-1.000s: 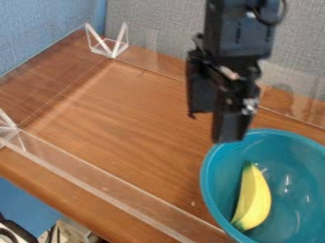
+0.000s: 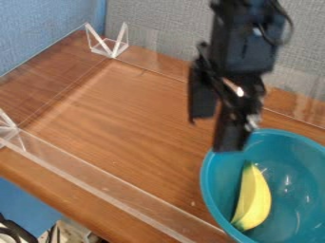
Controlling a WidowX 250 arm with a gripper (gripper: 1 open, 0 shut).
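The dark gripper (image 2: 216, 123) hangs over the wooden table at the upper right, above and behind the rim of a teal bowl, blurred, with its fingers apart and nothing visible between them. A yellow banana (image 2: 253, 199) lies inside the teal bowl (image 2: 302, 171) at the lower right, below the gripper.
The wooden table (image 2: 108, 114) is clear on the left and middle. White plastic brackets stand at the back left and left edge. A clear strip runs along the front edge, and a grey padded wall is behind.
The gripper shifted slightly down, ending near where it was a second ago. The bowl and banana have not moved.
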